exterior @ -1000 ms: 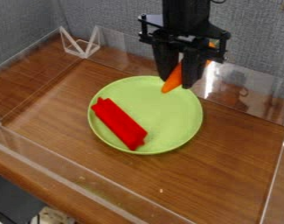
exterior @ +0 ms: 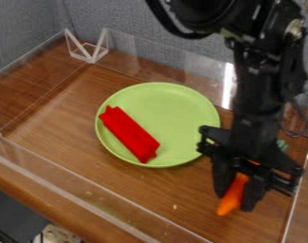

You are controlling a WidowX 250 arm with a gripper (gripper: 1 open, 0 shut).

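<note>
My gripper [exterior: 241,178] is low at the right of the camera view, shut on an orange object [exterior: 231,199], likely a carrot, held over bare wood beside the plate. A green plate [exterior: 182,114] lies in the middle, with a red block [exterior: 128,132] lying on its left part. My arm hides some of the table's right side.
A white wire stand [exterior: 86,47] stands at the back left. A clear panel and grey wall run along the back. The wooden table [exterior: 48,114] is bare to the left and in front of the plate.
My gripper has moved from above the back of the plate down and toward the front right, carrying the orange object with it. The plate and red block have stayed in place.
</note>
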